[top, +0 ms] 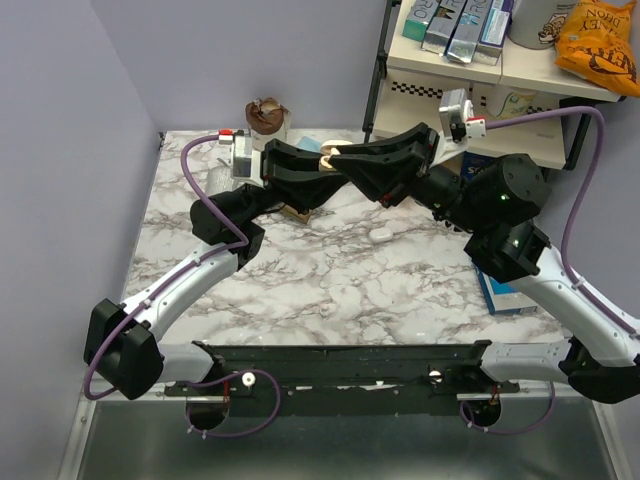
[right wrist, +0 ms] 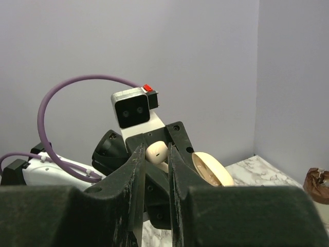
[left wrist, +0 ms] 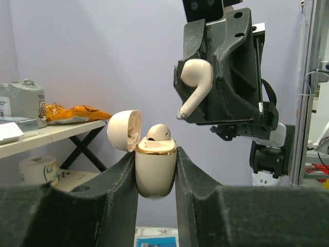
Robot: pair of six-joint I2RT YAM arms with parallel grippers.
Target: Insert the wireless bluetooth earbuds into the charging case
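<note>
The cream charging case (left wrist: 155, 172) stands upright in my left gripper, which is shut on it. Its lid (left wrist: 124, 130) is open toward the left, and the rounded top of an earbud (left wrist: 159, 133) shows in the case. Up and to the right in the left wrist view, my right gripper is shut on another earbud (left wrist: 199, 85). That earbud's stem slants down and left, with its tip apart from the case in this view. The right wrist view shows the held earbud (right wrist: 156, 152) between the fingertips, left of the lid (right wrist: 213, 169).
Both grippers meet high over the marble table (top: 300, 290). A shelf (top: 530, 72) with boxes and an orange bag (top: 600, 50) stands at the back right. A brown-topped container (top: 266, 118) is at the back left. The table's front middle is clear.
</note>
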